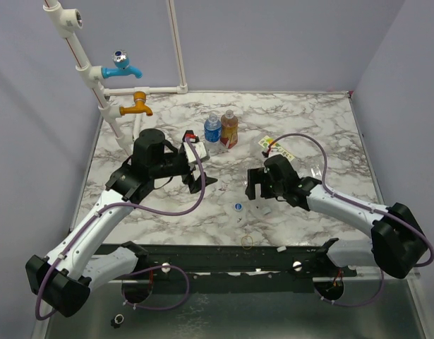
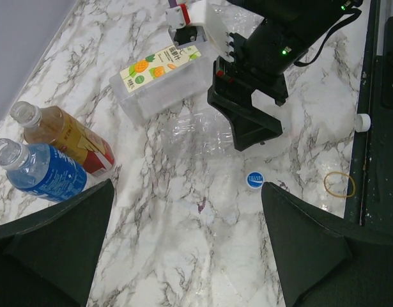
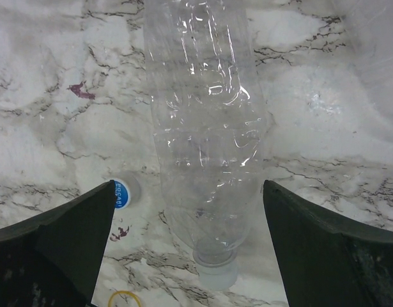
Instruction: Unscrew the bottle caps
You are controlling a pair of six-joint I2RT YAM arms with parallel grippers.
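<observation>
A clear plastic bottle (image 3: 206, 153) lies on its side on the marble table, with a pale cap (image 3: 216, 275) at its neck. Over it hovers my right gripper (image 1: 252, 185), open, its fingers apart on either side of the bottle and not touching it in the right wrist view. My left gripper (image 1: 205, 183) is open and empty above the table, left of the bottle. A blue-topped cap (image 2: 255, 180) lies loose between the arms. At the back stand a blue-labelled bottle (image 2: 39, 169) and an orange-labelled bottle (image 2: 65, 137), both upright without caps.
Another clear container with a fruit-print label (image 2: 159, 67) lies beyond the bottle. A white cap (image 2: 362, 123) and a yellow rubber band (image 2: 339, 184) sit close to the front edge. Pipes with a blue tap (image 1: 121, 69) and an orange tap (image 1: 137, 104) rise at the back left.
</observation>
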